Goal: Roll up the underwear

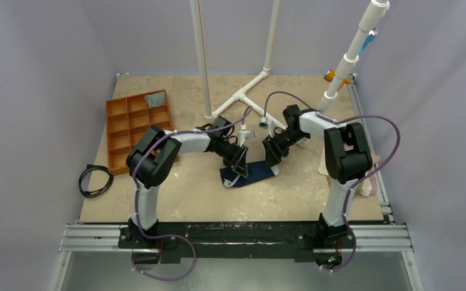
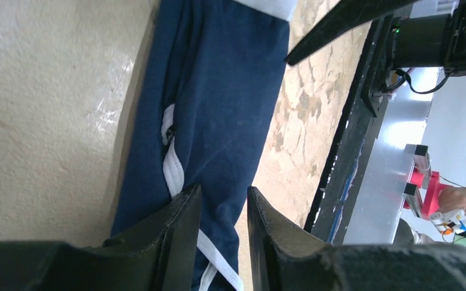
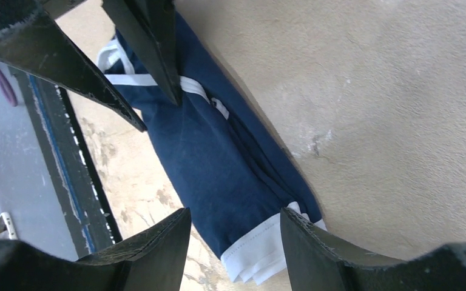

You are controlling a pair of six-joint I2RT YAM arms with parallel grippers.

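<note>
Navy underwear (image 1: 256, 171) with white bands lies folded into a long strip at the table's centre. My left gripper (image 1: 240, 170) is low over its left part; in the left wrist view its fingertips (image 2: 182, 200) sit on the cloth by a white band, apart, with fabric beneath. My right gripper (image 1: 272, 159) is low at the right end; in the right wrist view its fingertips (image 3: 291, 218) stand apart over the folded white band and navy cloth. Both grippers are open.
An orange compartment box (image 1: 118, 124) with grey cloth stands at left, a coiled black cable (image 1: 97, 193) beside it. White pipes (image 1: 241, 94) run behind the arms. Pale cloths lie at right. The table front is clear.
</note>
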